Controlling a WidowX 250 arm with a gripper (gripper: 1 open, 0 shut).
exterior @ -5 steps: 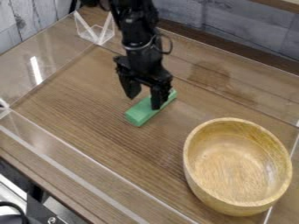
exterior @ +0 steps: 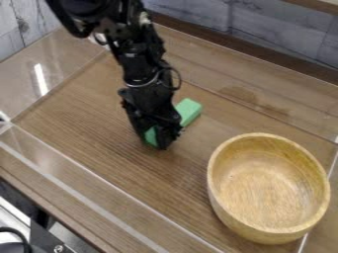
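Note:
My black gripper [exterior: 152, 128] is low over the middle of the wooden table [exterior: 79, 148], its fingers down around a green flat object [exterior: 188, 112], most of which it hides. The green shows at the upper right of the fingers and between them. The gripper looks closed on this object, though the arm covers much of the contact.
A large yellow bowl [exterior: 267, 188] stands at the lower right. The table is clear to the left and behind. Black cables lie beyond the front left edge.
The gripper has come down and toward the front left over the green object, now covering most of it.

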